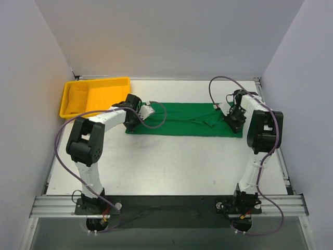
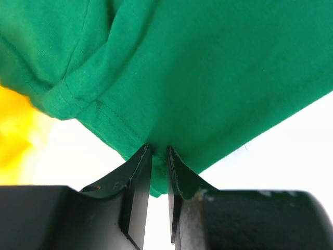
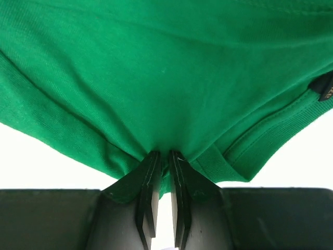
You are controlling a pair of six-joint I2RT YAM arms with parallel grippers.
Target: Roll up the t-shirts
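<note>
A green T-shirt (image 1: 177, 126) lies spread in a long strip across the white table, with folds visible in both wrist views. My left gripper is low at its left end, fingertips close together with a small gap, on the hem over the cloth. My right gripper is at the right end, shut on the green fabric, which bunches at the fingertips. A small dark label (image 3: 323, 88) shows at the right of the right wrist view.
A yellow bin (image 1: 93, 83) with a yellow-orange cloth in it stands at the back left, next to the shirt's left end. The front half of the white table (image 1: 171, 166) is clear. Walls border both sides.
</note>
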